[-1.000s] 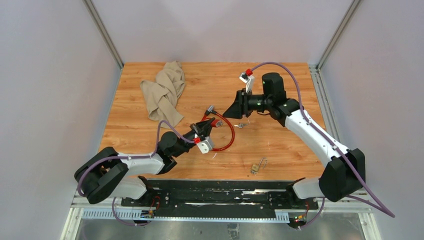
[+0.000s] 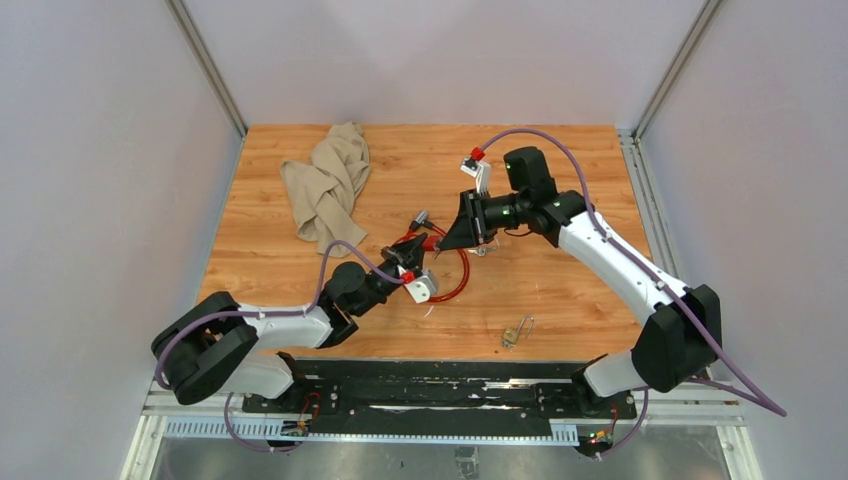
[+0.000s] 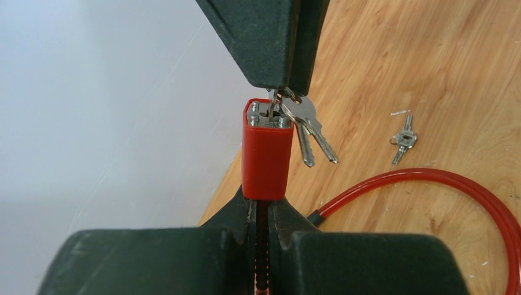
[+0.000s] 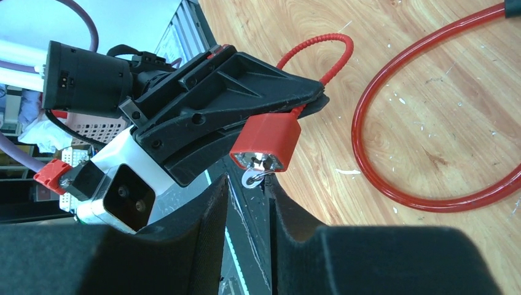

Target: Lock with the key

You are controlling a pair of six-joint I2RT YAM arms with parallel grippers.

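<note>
A red padlock (image 3: 265,160) is held by its red cable in my left gripper (image 2: 418,244), which is shut on it; its metal face points up in the left wrist view. Keys (image 3: 307,135) hang at that face, one apparently in or at the keyhole, directly under my right gripper. In the right wrist view the right fingertips are right at the key ring (image 4: 249,179), slightly apart; whether they grip the keys cannot be told.
A red cable lock (image 2: 462,275) lies coiled beneath the arms. Loose keys (image 3: 403,138) lie on the wooden table, a brass padlock (image 2: 512,336) near the front edge, a beige cloth (image 2: 325,185) at back left.
My right gripper has moved down and left onto the red padlock. My left gripper has shifted slightly, still holding it.
</note>
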